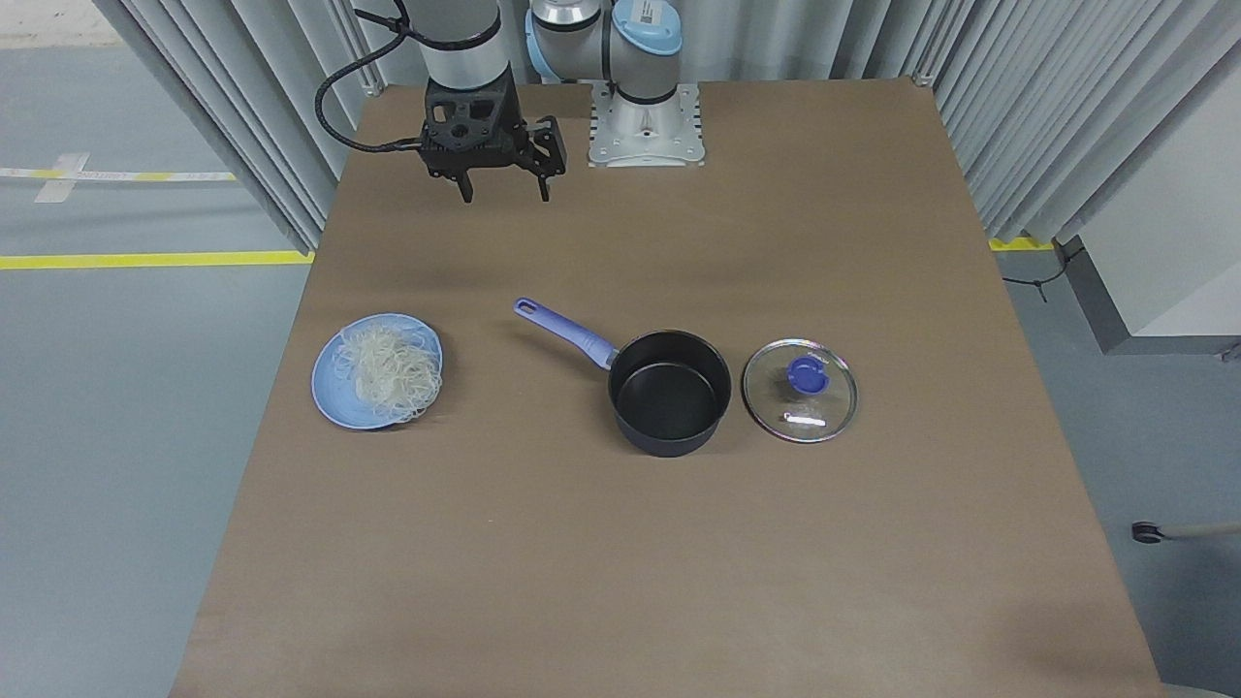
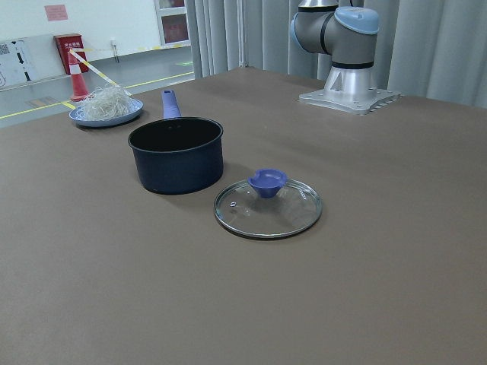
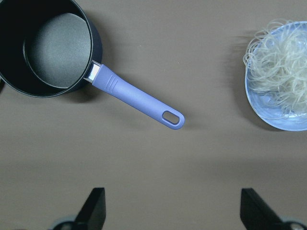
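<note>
My gripper (image 1: 505, 192) is open and empty over the back left of the table; its two black fingers frame bare surface in the wrist view (image 3: 172, 211). A dark saucepan (image 1: 669, 392) (image 2: 176, 163) with a long blue handle (image 3: 134, 96) stands mid-table. To its right lies a glass lid (image 1: 768, 396) with a blue knob (image 1: 808, 373) (image 2: 267, 181). To its left is a blue plate (image 1: 337, 390) heaped with pale translucent noodles (image 1: 396, 374) (image 3: 280, 67).
The robot's base (image 1: 646, 145) is mounted at the back edge of the brown table (image 1: 663, 558), before grey curtains. The front and back middle of the table are clear.
</note>
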